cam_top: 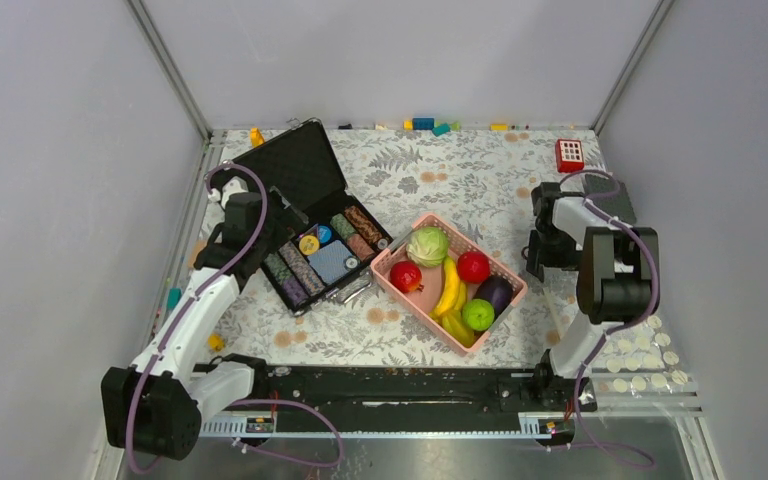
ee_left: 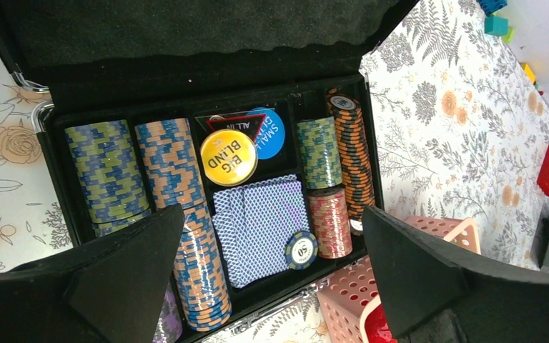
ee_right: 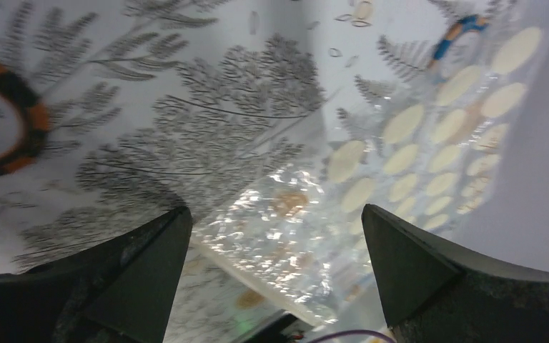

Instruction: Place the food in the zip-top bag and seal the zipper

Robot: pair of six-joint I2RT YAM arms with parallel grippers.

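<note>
A pink basket [cam_top: 430,300] in the centre holds plastic food: cabbage [cam_top: 427,246], two red fruits, bananas [cam_top: 449,287], eggplant [cam_top: 495,293] and green apple [cam_top: 477,315]. A clear zip bag with a pale strip [ee_right: 257,279] lies at the right front, below my right gripper, which is open and low over the table, blurred in its wrist view. My left gripper is open, hanging over a black poker-chip case [ee_left: 64,179].
The case with its lid open fills the left of the table. A red block [cam_top: 569,155] and a grey board [cam_top: 610,198] sit at the back right. Small coloured blocks lie along the back centre.
</note>
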